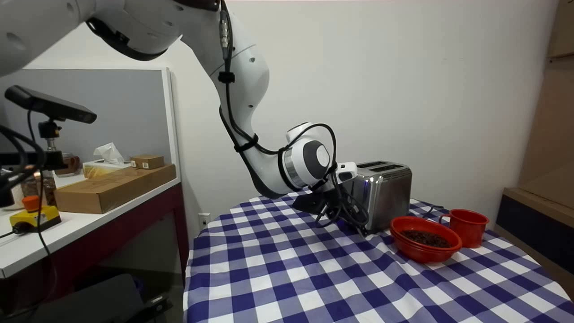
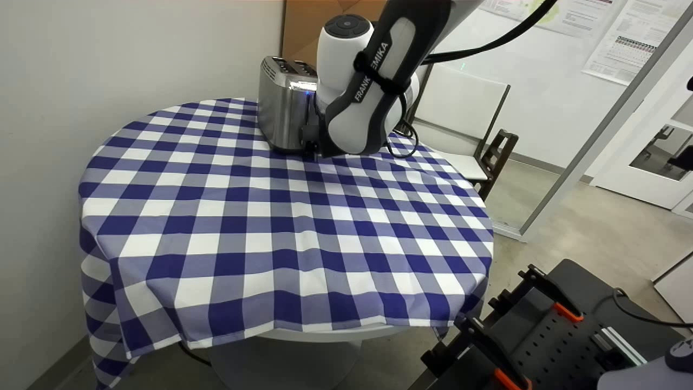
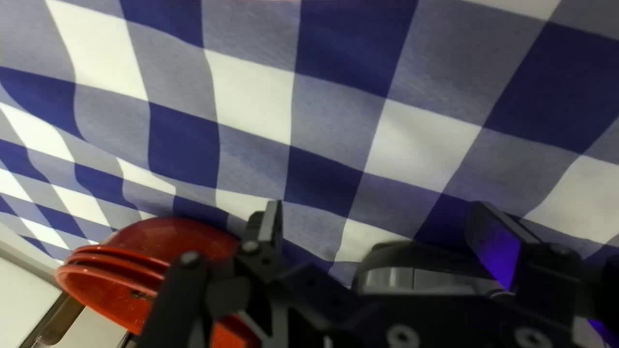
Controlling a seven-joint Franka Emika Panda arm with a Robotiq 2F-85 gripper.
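A silver two-slot toaster (image 1: 395, 196) stands on the checked cloth at the back of the table. My gripper is low beside its end face, partly hidden by cables in exterior view 1. In the wrist view the left finger (image 3: 271, 223) and right finger (image 3: 493, 243) stand wide apart. A rounded dark-and-silver part (image 3: 400, 279) appears between and behind them; it seems to belong to the toaster, though contact cannot be told. In exterior view 2 the toaster (image 2: 276, 117) is directly left of the arm's end.
Stacked red bowls (image 1: 425, 253) with dark bits inside sit just right of the toaster, and a red mug (image 1: 469, 229) is behind them. The tablecloth (image 2: 273, 234) is clear across the front. A wall rises close behind the table.
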